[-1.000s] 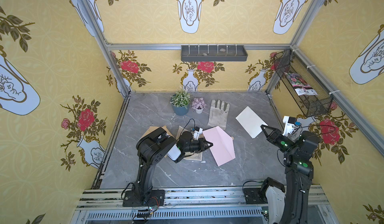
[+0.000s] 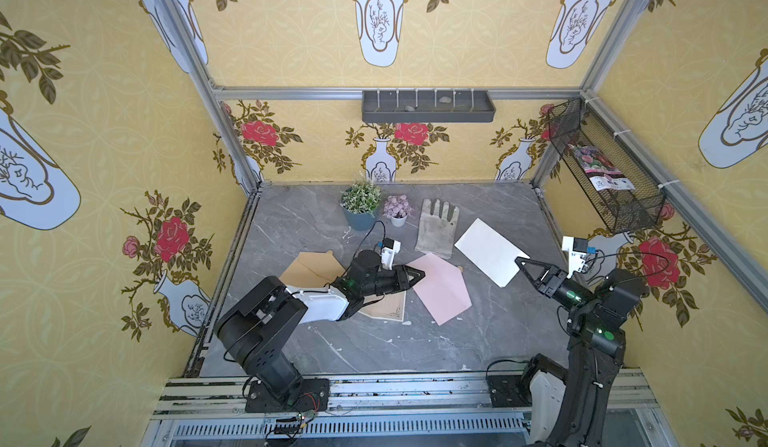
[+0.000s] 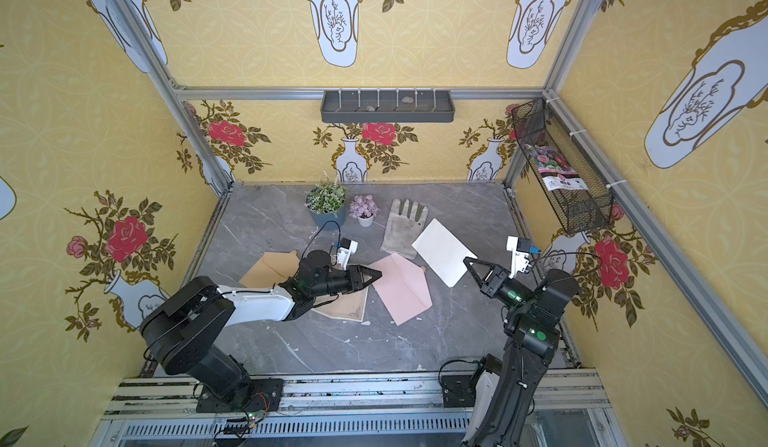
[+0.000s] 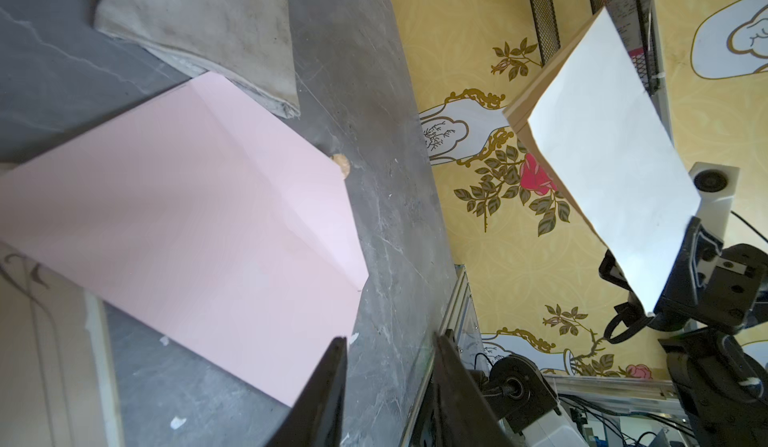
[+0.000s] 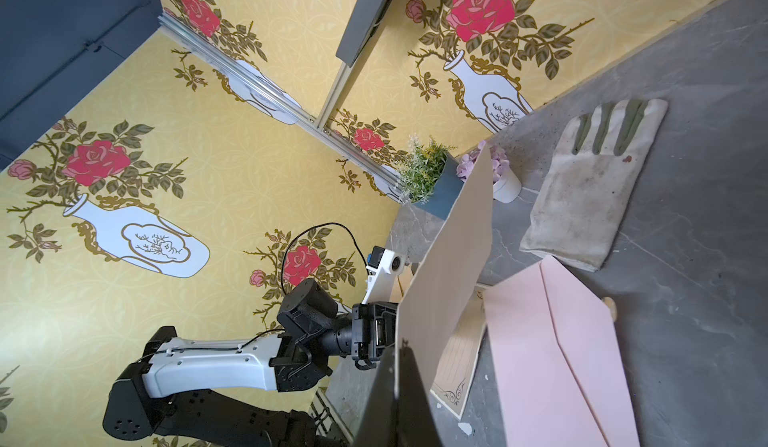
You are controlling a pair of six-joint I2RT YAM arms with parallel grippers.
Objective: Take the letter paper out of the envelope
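Note:
The pink envelope (image 2: 441, 293) lies on the table in front of the grey glove, its fold line showing. Just past its left edge in the top left view, my left gripper is part open with nothing between its fingers. Off to the right, clear of the envelope, a white letter paper (image 2: 489, 251) is held up in the air. My right gripper is shut on one corner of that sheet, which stands nearly edge-on in the right wrist view and hides part of the left arm.
Tan envelopes or cards (image 2: 310, 268) lie under and behind my left arm. A work glove (image 2: 437, 229), a green plant pot (image 2: 360, 220) and a small purple-flowered pot (image 2: 397, 220) stand farther back. Bare table stretches across the front right.
My left arm has swung its elbow down and left, while its gripper remains near the envelope, which has shifted slightly. The white sheet has moved left and a little toward the front with my right gripper.

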